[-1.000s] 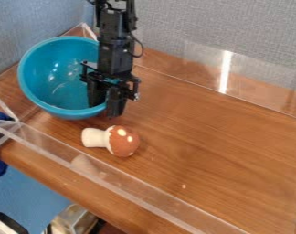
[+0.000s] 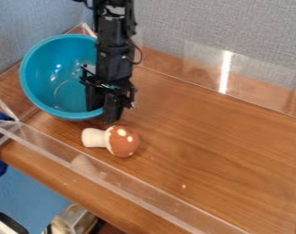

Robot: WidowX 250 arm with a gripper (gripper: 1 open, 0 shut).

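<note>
A teal bowl [image 2: 50, 71] sits tilted at the left of the wooden table, partly behind my black gripper [image 2: 111, 102], which hangs pointing down at the bowl's right rim. Whether its fingers are open or shut, or on the rim, I cannot tell. In front of them lies a toy mushroom [image 2: 119, 141] on its side, white stem to the left, spotted cap to the right.
The right half of the wooden table [image 2: 217, 155] is bare. Clear low walls [image 2: 224, 73] edge it at the back and front. Dark blue items and a white frame lie at the left edge.
My gripper has moved slightly down and left since a second ago, with small shifts at the bowl. The mushroom has not visibly moved.
</note>
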